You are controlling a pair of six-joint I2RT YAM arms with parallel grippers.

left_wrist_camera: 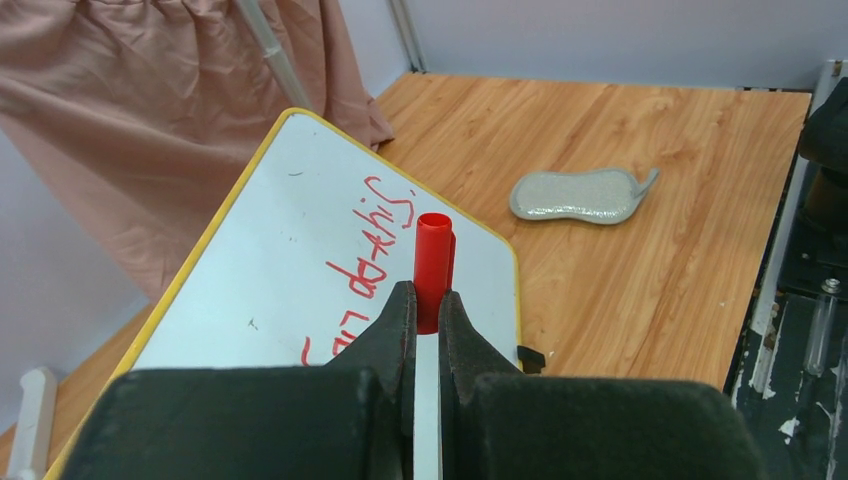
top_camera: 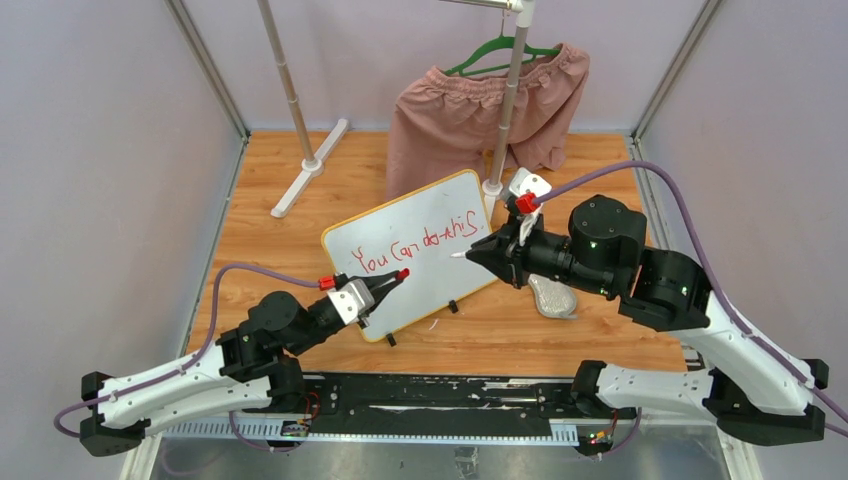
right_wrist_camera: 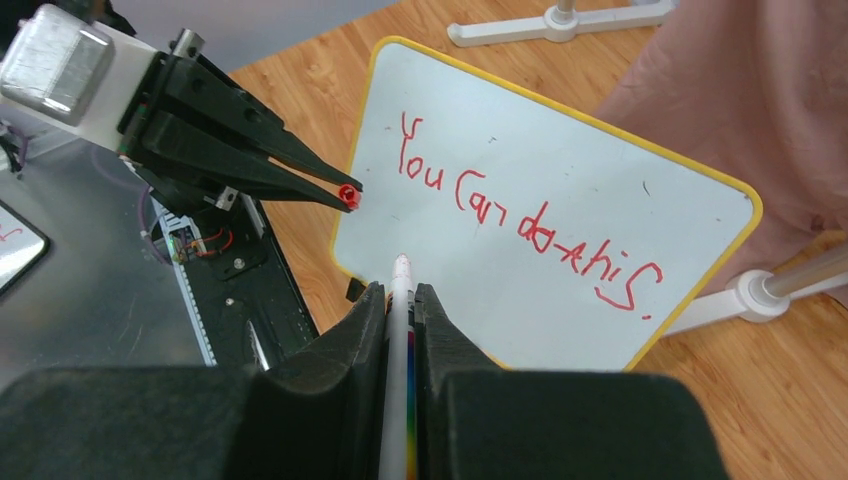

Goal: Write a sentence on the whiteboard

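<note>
Red handwriting reading "You Can do this" with a mark after it runs across the whiteboard [top_camera: 440, 280], which has a yellow rim. My left gripper is shut on a red marker cap [left_wrist_camera: 433, 265], held in front of the board's lower left in the top view. In the right wrist view, my right gripper is shut on a white marker [right_wrist_camera: 397, 390], its pale end pointing at the board. From the top, the right gripper [top_camera: 478, 254] hangs over the board's right part; whether the marker touches the surface cannot be told.
A silvery eye-mask-shaped item [left_wrist_camera: 585, 195] lies on the wooden table right of the board. Behind it, pink shorts [top_camera: 480, 110] hang on a rack with white feet [top_camera: 310, 168]. Small black clips [top_camera: 391, 340] sit at the board's lower edge. Bare table lies at the front.
</note>
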